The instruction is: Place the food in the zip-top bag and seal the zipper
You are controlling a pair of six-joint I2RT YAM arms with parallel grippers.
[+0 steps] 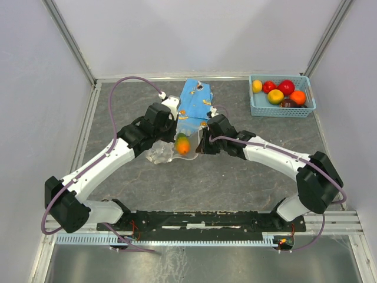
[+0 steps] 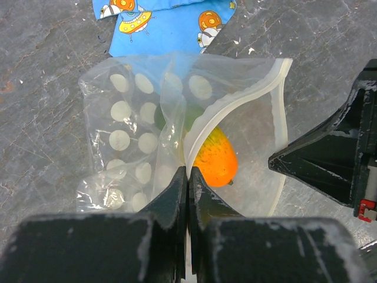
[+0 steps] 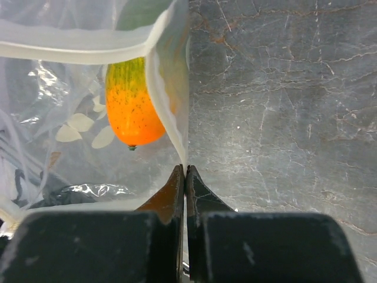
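The clear zip top bag [image 1: 158,154] lies with its mouth spread between my two grippers. Inside it rests a green-and-orange fruit [image 1: 182,145], its orange end [image 2: 215,160] towards the opening. My left gripper is shut on the bag's white zip edge, which runs up from between its fingertips. Across the mouth, my right gripper is shut, with the opposite edge of the bag [image 3: 162,100] drawn to a point at its tips. White dots mark the bag's side in the left wrist view.
A blue patterned cloth [image 1: 196,97] lies just behind the bag. At the back right stands a light-blue basket [image 1: 280,112] with several fruits and vegetables. The grey tabletop [image 1: 235,183] in front and to the right is bare.
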